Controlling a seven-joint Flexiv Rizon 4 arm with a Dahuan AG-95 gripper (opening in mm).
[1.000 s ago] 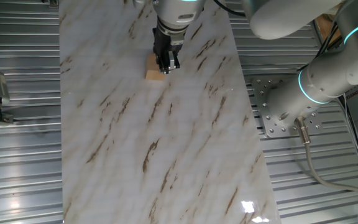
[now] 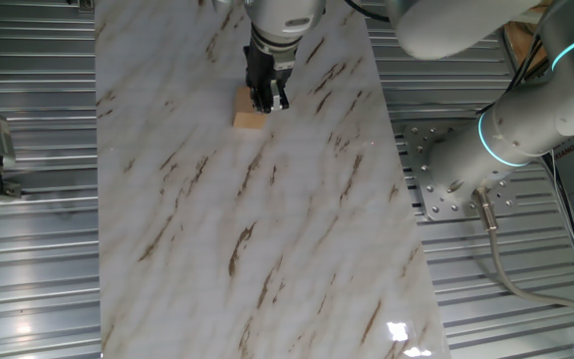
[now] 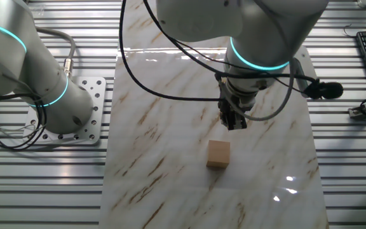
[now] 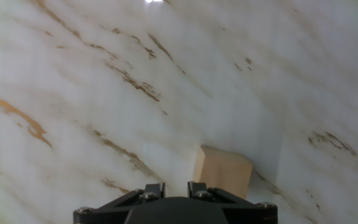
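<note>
A plain light-wood block (image 2: 249, 119) lies on the marble-patterned tabletop, partly covered by my gripper (image 2: 271, 104) in exterior view 1. From exterior view 2, the whole block (image 3: 218, 152) shows, apart from the gripper (image 3: 235, 125), which hangs above the table and behind it. In the wrist view the block (image 4: 225, 172) is just right of the fingertips, its lower part hidden behind the right finger. A narrow gap separates the fingers of the gripper, with nothing between them.
Bare marble tabletop (image 2: 257, 229) surrounds the block, with wide free room. Slatted metal surfaces (image 2: 33, 259) run along both sides. The arm's base plate (image 3: 95, 111) stands beside the table, and a loose black cable (image 3: 164, 95) loops near the arm.
</note>
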